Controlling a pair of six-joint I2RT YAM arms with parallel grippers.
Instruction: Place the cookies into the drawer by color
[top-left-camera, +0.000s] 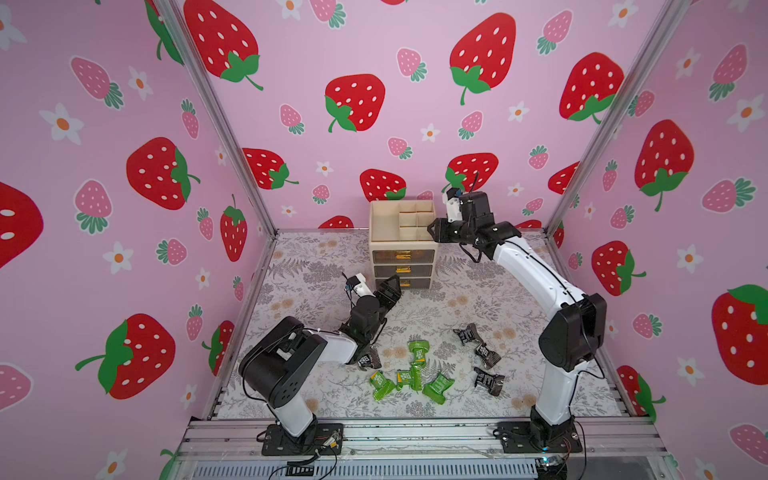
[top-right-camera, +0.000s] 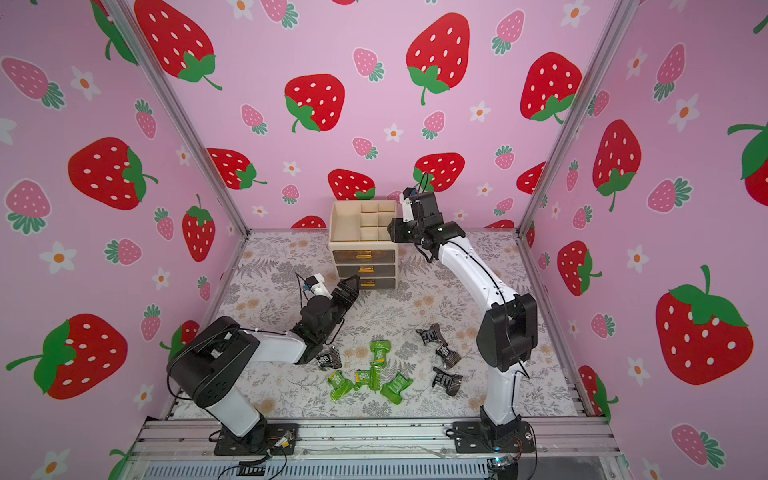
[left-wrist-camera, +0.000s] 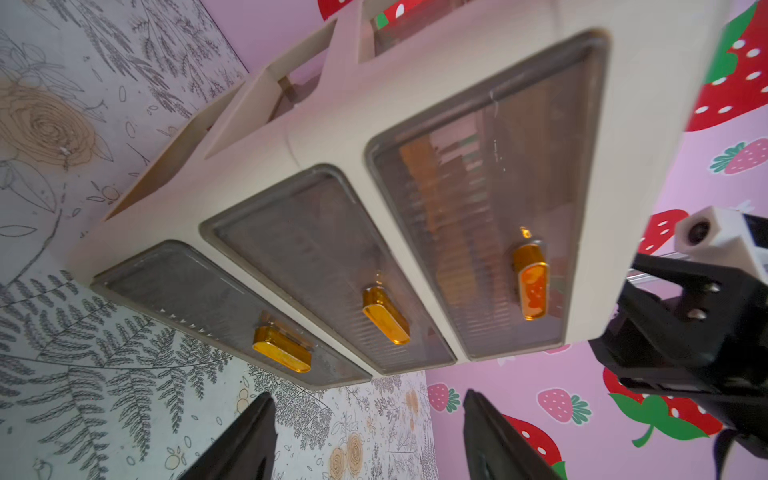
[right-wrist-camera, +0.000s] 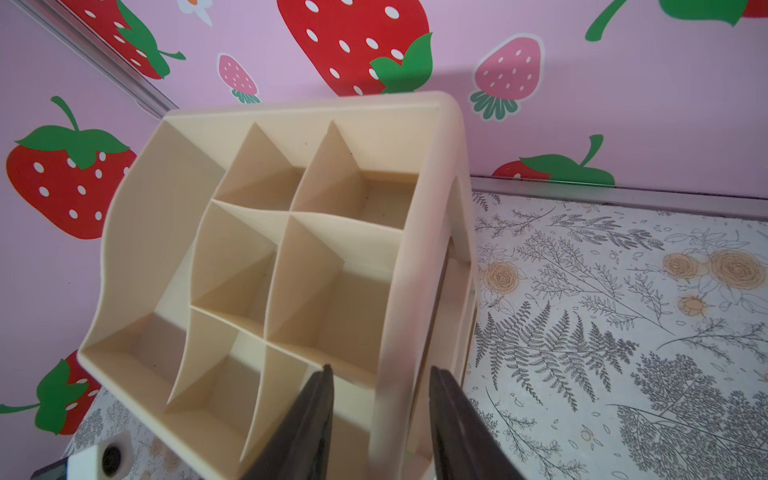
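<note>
The cream drawer cabinet (top-left-camera: 385, 221) has a compartmented top and three smoked drawers, all closed, with gold handles (left-wrist-camera: 386, 316). My left gripper faces the drawer fronts from low at the front left, its fingers apart with nothing visible between. My right gripper is at the top right edge of the cabinet, fingers apart over the rim (right-wrist-camera: 424, 192), holding nothing visible. Several green-wrapped cookies (top-left-camera: 437, 388) and several dark-wrapped cookies (top-left-camera: 488, 380) lie on the front of the patterned table.
The table (top-left-camera: 304, 264) is clear left of the cabinet and to its right (right-wrist-camera: 608, 336). Both arms reach in from the front; strawberry-print walls enclose the back and sides.
</note>
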